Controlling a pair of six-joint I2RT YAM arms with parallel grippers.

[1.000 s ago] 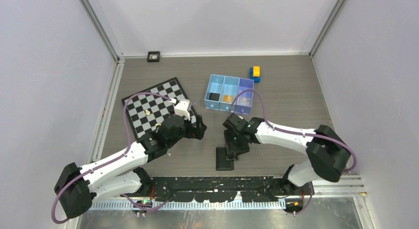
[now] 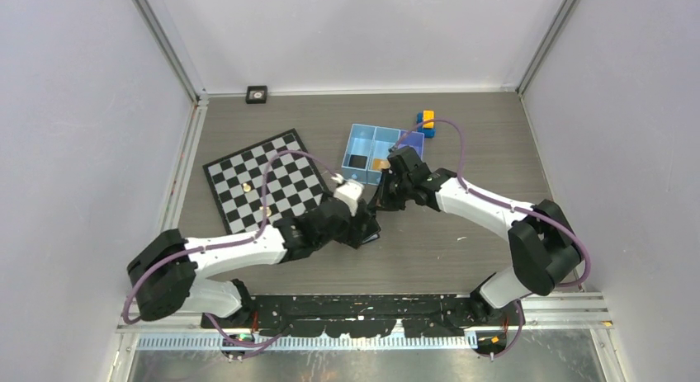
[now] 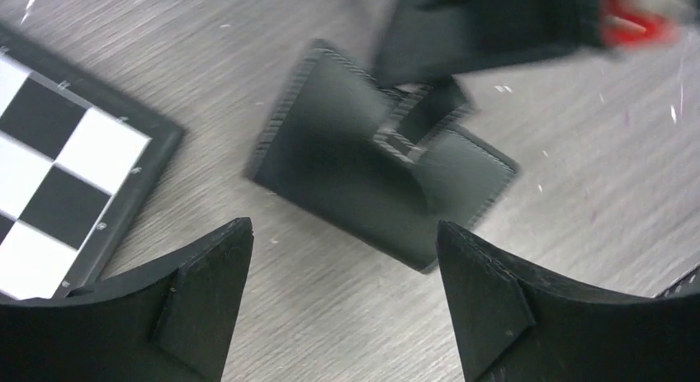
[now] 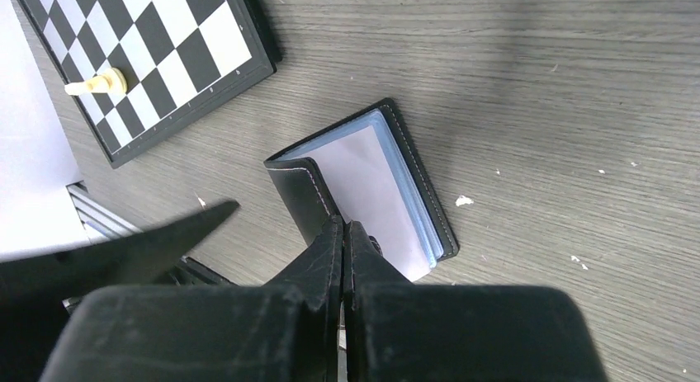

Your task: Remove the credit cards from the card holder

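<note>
The black leather card holder (image 3: 338, 184) lies on the table, mostly hidden under my grippers in the top view. In the right wrist view its flap (image 4: 301, 192) is partly raised, showing a pale interior (image 4: 355, 180) with a blue edge. My right gripper is shut, its tips at that flap; whether it pinches the leather is unclear. My left gripper is open above the holder, with nothing between its fingers.
A chessboard (image 2: 248, 167) with pale pieces lies to the left. Behind are a blue divided box (image 2: 363, 134), a blue-and-yellow toy (image 2: 428, 120) and a small black square (image 2: 257, 94). Table is clear at front right.
My right gripper has moved back from the front edge, and the card holder has shifted and turned with it. My left gripper has moved right, over the holder.
</note>
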